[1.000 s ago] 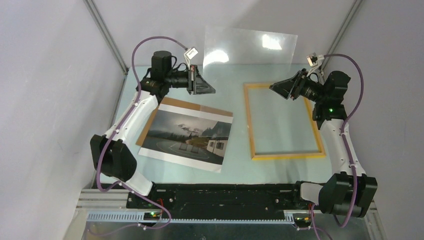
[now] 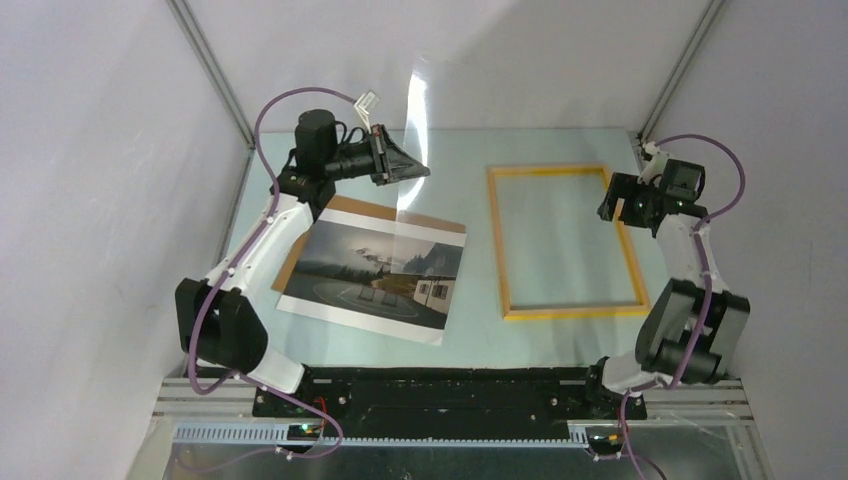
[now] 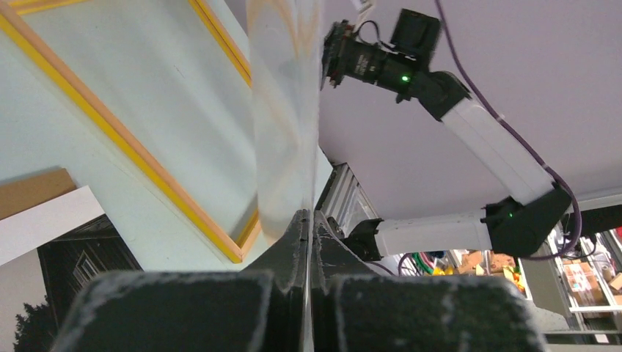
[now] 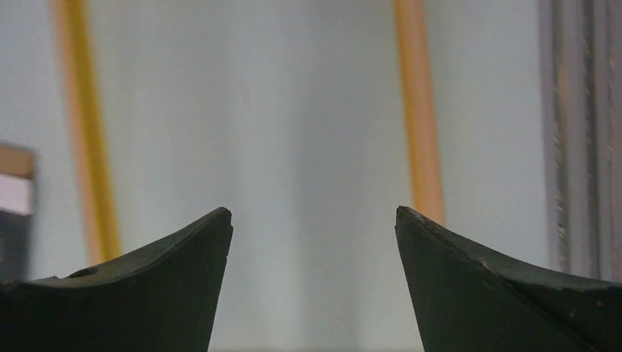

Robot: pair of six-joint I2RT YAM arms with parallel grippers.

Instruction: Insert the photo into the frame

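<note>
A clear plastic sheet point(image 3: 282, 139) hangs from my left gripper point(image 2: 428, 171), which is shut on it. In the top view the sheet shows mostly as a bright glare strip beside the fingertips. My right gripper stands open over the right side of the frame, nothing between its fingers. The empty yellow wooden frame point(image 2: 498, 250) lies on the right of the table. On the left lies the photo point(image 2: 375, 275), a misty landscape with a white border, on top of a brown backing board point(image 2: 290, 262).
Bare pale table point(image 2: 450, 150) shows between photo and frame and along the back. Grey walls rise at both sides. A metal rail point(image 2: 230, 432) runs along the front.
The right gripper has let go of the sheet, opened, and swung out over the frame's right side. The sheet now hangs from the left gripper alone, which has barely moved.
</note>
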